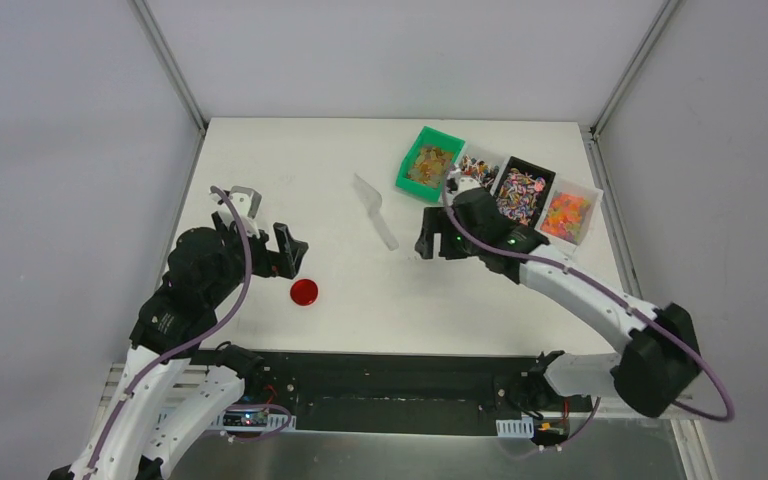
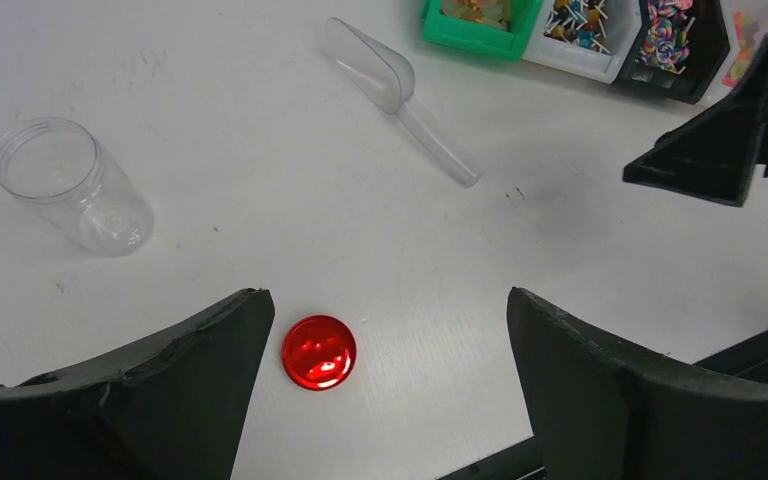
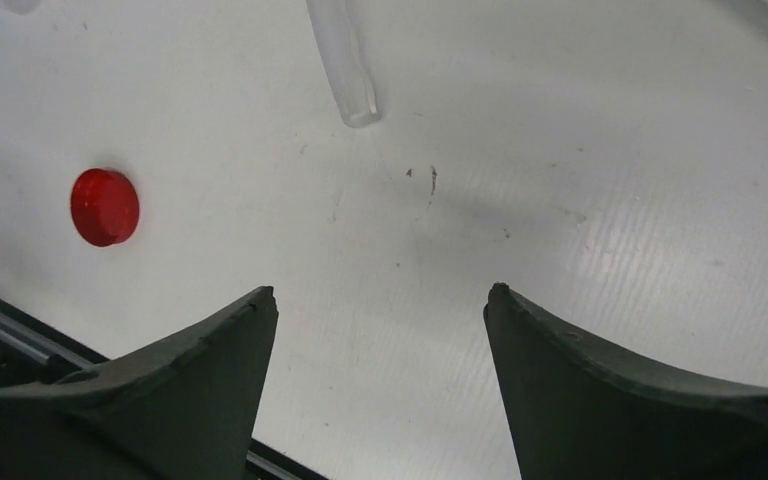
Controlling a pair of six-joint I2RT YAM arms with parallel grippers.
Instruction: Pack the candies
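Observation:
A clear plastic scoop (image 1: 375, 210) lies flat near the middle of the table, its handle toward the front. My right gripper (image 1: 442, 246) hovers just right of that handle, fingers apart with nothing between them. My left gripper (image 1: 286, 262) is open and empty above the table's left part, close to the red lid (image 1: 303, 292). In the left wrist view a clear jar (image 2: 75, 188) is at the left; the left arm hides it from the top view. At the back right is a row of candy bins: green (image 1: 411, 172), white, black (image 1: 538, 170) and another white one (image 1: 584, 215).
Each bin holds a different candy, and my right arm partly covers the left white one and the black one in the top view. Bare table (image 1: 380, 310) extends in front of the scoop. The table's front edge borders a dark gap (image 1: 390, 375).

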